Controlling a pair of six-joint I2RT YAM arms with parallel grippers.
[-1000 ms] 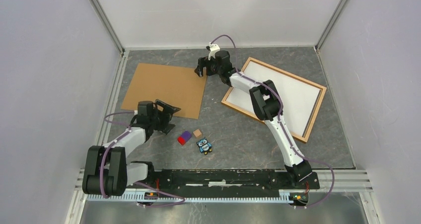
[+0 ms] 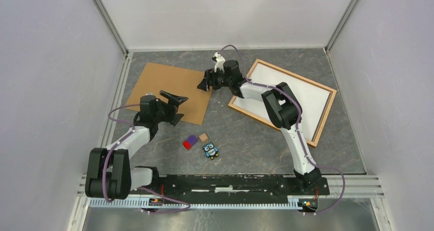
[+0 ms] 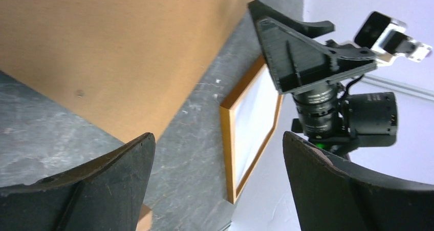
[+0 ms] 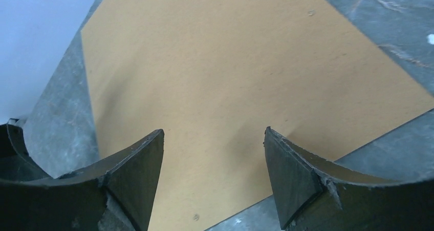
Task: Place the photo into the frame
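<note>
The brown board lies flat on the left of the table, and it spreads across much of the right wrist view. My right gripper is over its right part; a clear gap stands between the fingers, with the board outside them. Above the board's front part, my left gripper is open, and the left wrist view shows nothing gripped between its fingertips. The wooden frame with a white inside rests at the right, partly covered by the right arm.
A purple and red block, a small wooden block and a blue owl figure lie just in front of the board. Bare table separates the board from the frame. Walls bound the back and sides.
My right gripper moved toward the front and slightly left over the board. Its fingers closed there without getting hold of the brown board. My left gripper moved from the board's front edge farther over it. The board has turned slightly clockwise.
</note>
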